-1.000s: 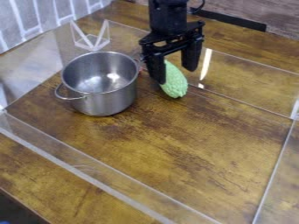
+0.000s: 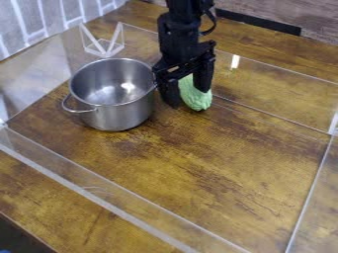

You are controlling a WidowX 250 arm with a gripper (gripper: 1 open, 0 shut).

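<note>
My black gripper (image 2: 176, 75) hangs from the top centre of the view, open, its fingers reaching down on the left side of a light green oblong object (image 2: 197, 97) on the wooden table (image 2: 224, 188). Part of the green object is behind the gripper; I cannot tell whether they touch. A large steel pot (image 2: 111, 93) with side handles stands just left of the gripper and the green object.
Clear plastic edges or panels run along the left, bottom and right of the table. A white wire-like item (image 2: 103, 44) is at the upper left. The front and right of the table are clear.
My gripper has moved a little left and down at the green object, near the pot. The pot and green object look unmoved.
</note>
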